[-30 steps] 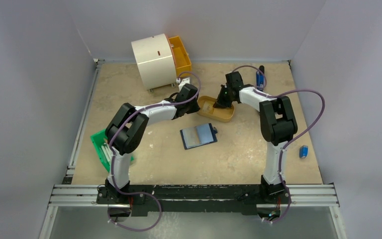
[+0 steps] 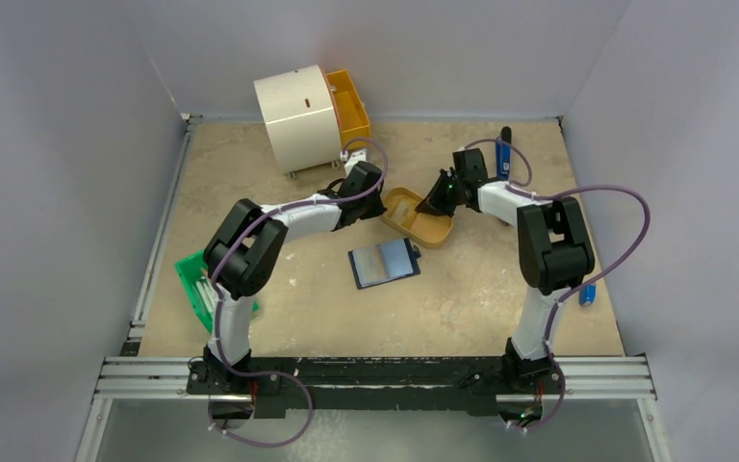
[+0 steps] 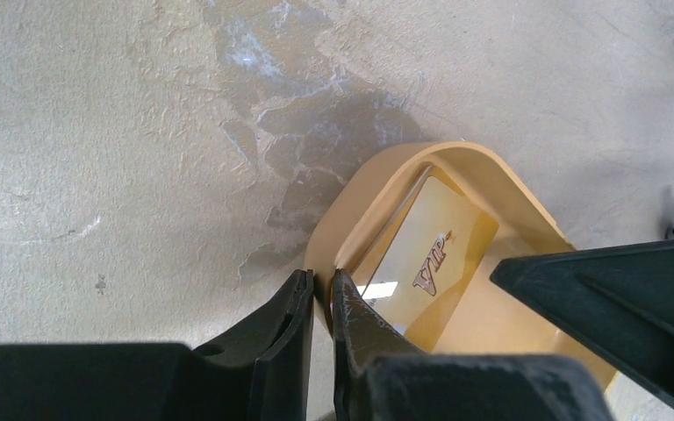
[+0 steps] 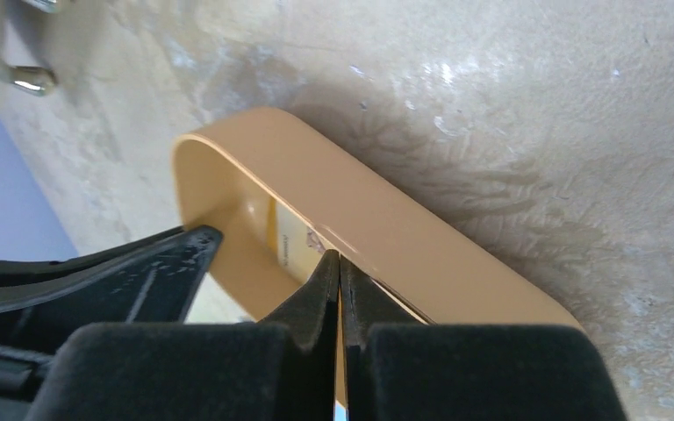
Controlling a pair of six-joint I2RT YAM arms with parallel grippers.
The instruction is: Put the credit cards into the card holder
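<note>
A tan oval-cornered tray [image 2: 433, 236] lies in the middle of the table. My left gripper is shut on the tray's rim at its left end. Inside the tray, a gold-and-white card [image 3: 434, 259] marked VIP leans against the left part of the wall; other cards under it cannot be made out. My right gripper is shut with nothing between its fingers, its tips over the tray close to the far long wall. In the top view, the open dark-blue card holder [image 2: 369, 266] with clear pockets lies flat just in front of the tray.
Behind the left arm stands a white rounded cabinet [image 2: 296, 120] with a yellow drawer [image 2: 348, 106] pulled out. A green basket [image 2: 192, 279] sits at left. Blue items [image 2: 503, 154] lie at the back right and a small blue box [image 2: 587, 294] by the right edge. The front table is otherwise clear.
My right gripper has shifted right and slightly toward the front. The tray's right end has swung toward the front, while its left end and my left arm have stayed in place.
</note>
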